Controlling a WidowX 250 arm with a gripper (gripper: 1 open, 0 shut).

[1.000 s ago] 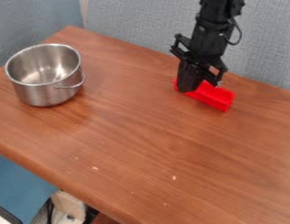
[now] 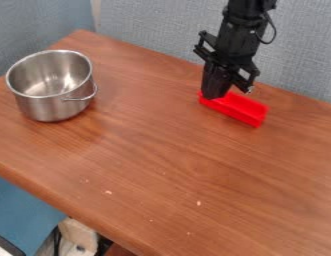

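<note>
A red oblong block (image 2: 239,111) lies on the wooden table near its back edge, right of centre. My black gripper (image 2: 216,90) hangs from the top of the view, its tip over the left end of the block. The fingertips are small and dark; they look shut, and nothing shows between them.
A steel pot (image 2: 49,95) with a wire handle stands at the left of the table (image 2: 168,180). Grey padded walls (image 2: 154,25) border the back and the left side. The middle and front of the table are clear.
Since a second ago my gripper has risen slightly, uncovering more of the block's left end. The block and pot look unmoved.
</note>
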